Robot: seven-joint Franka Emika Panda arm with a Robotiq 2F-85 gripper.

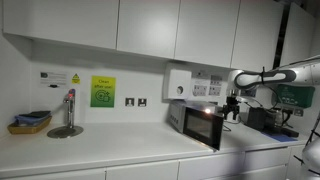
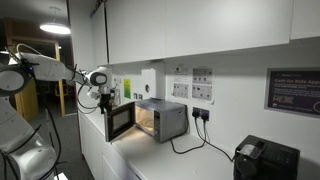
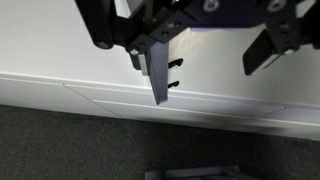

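A silver microwave (image 2: 172,118) stands on the counter with its dark door (image 2: 121,118) swung open and its inside lit. In exterior view 1 the open door (image 1: 203,127) faces forward. My gripper (image 1: 236,105) is beyond the door on the right, above the counter. The wrist view looks down on the door's narrow edge (image 3: 159,75), where two black latch hooks stick out. My gripper is open there, its fingers wide apart. The left finger is close beside the door edge; whether they touch I cannot tell. Nothing is gripped between the fingers.
A black appliance (image 2: 265,160) and power cables lie on the counter beyond the microwave. At the far left are a tap-like dispenser (image 1: 68,115) and stacked trays (image 1: 30,122). The counter (image 1: 110,148) between is clear. Cabinets hang above.
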